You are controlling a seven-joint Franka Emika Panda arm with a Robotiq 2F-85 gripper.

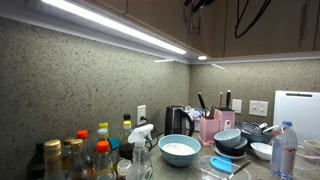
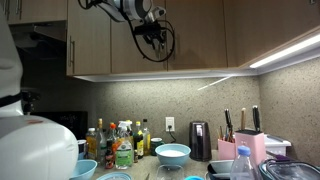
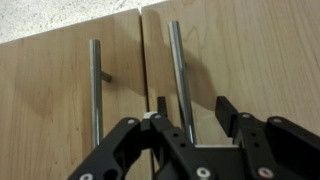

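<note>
My gripper is up at the wooden cabinet doors, pointing at a long metal bar handle. In the wrist view this handle runs down between the two black fingers, which stand apart on either side of it. The left finger is close to the bar, and a gap shows on the right; I cannot tell whether either touches. A second bar handle is on the neighbouring door to the left, outside the fingers. From exterior view 2, the gripper appears high before the upper cabinet, whose doors look shut.
Below, the counter holds bottles, a light-blue bowl, a dark kettle, a pink knife block and a water bottle. Open air lies between these things and the cabinet's underside.
</note>
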